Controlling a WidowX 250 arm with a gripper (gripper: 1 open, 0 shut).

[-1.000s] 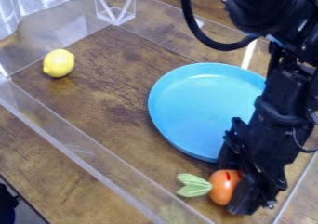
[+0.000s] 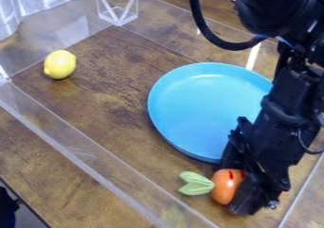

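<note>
My black gripper (image 2: 248, 183) is low at the bottom right, shut on an orange toy carrot (image 2: 226, 185) whose pale green leaves (image 2: 195, 184) point left, out over the wooden surface. Much of the carrot is hidden behind the fingers. Just behind the gripper is a blue plate (image 2: 195, 104), its right side partly covered by the arm.
A lemon (image 2: 60, 64) sits on the wooden table (image 2: 95, 104) at the upper left. Clear plastic walls (image 2: 76, 150) run along the left and near sides of the area. The wood between lemon and plate is clear.
The gripper and carrot are very slightly farther toward the upper left than a second ago. The plate has shifted slightly left; the lemon stays in place.
</note>
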